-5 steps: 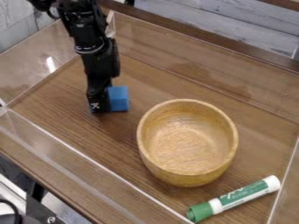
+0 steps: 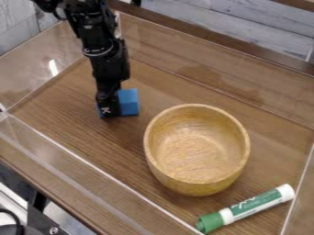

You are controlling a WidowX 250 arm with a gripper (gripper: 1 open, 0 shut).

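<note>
My black gripper (image 2: pixel 109 98) reaches down from the top left onto a blue block (image 2: pixel 128 103) on the wooden table, left of a large tan bowl (image 2: pixel 196 171). It is shut on the block, though its fingertips are dark and partly hard to make out.
The empty bowl stands at the centre right. A green-and-white tube (image 2: pixel 245 207) lies at the lower right. The back and left of the table are bare; the table's edge runs along the lower left.
</note>
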